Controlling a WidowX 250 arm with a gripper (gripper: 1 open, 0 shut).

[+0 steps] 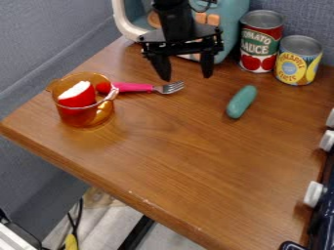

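My black gripper (186, 66) hangs open over the back of the wooden table (177, 166), nothing between its fingers. Below and left of it a pink-handled fork (141, 87) lies on the table. At the left is an orange transparent cup (85, 115) with a red and white object (76, 97) inside. A teal oblong object (241, 102) lies right of the gripper.
A tomato sauce can (260, 44) and a yellow can (298, 64) stand at the back right, beside a light teal appliance (225, 20). A dark device with white knobs (317, 210) lines the right edge. The front middle is clear.
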